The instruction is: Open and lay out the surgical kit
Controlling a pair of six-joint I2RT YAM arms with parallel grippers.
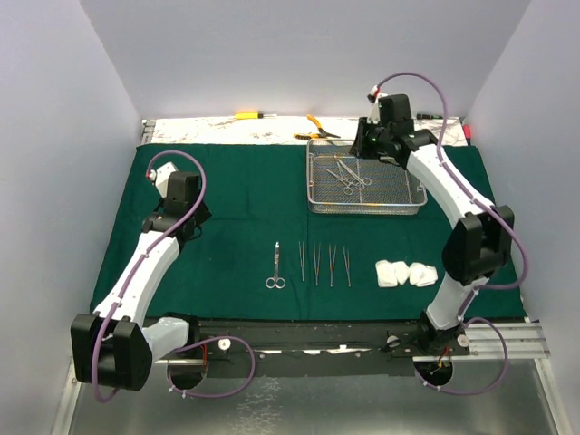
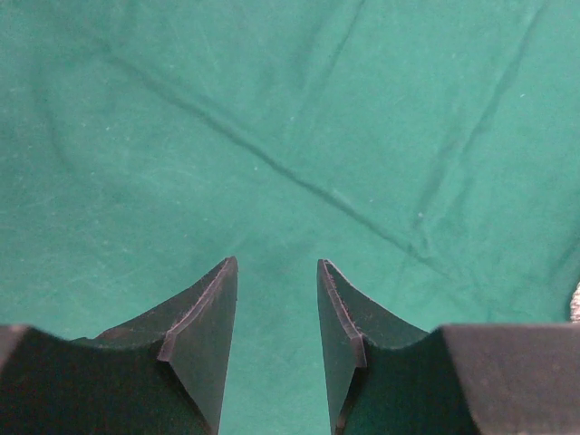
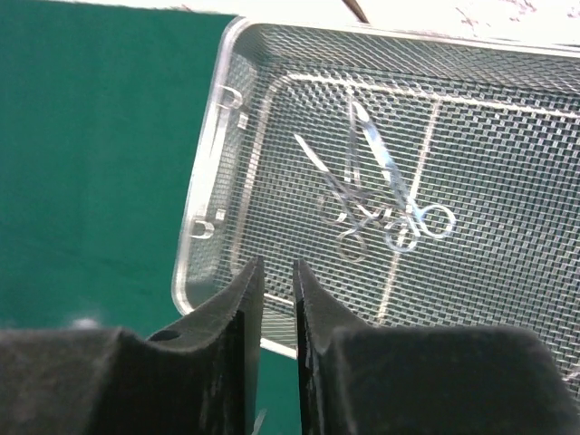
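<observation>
The wire-mesh tray stands at the back right of the green cloth. Inside it a few scissor-like instruments lie crossing one another, handles overlapping. Above the tray's left part hovers my right gripper, its fingers slightly apart and nothing between them. On the cloth at front centre, a pair of scissors lies beside a row of several thin tweezers. White gauze pads lie to their right. Over bare cloth on the left, my left gripper is open and empty.
Behind the cloth, a white strip holds a yellow-handled tool and orange pliers. Much of the cloth's left half is bare. The tray's raised rim borders the instruments.
</observation>
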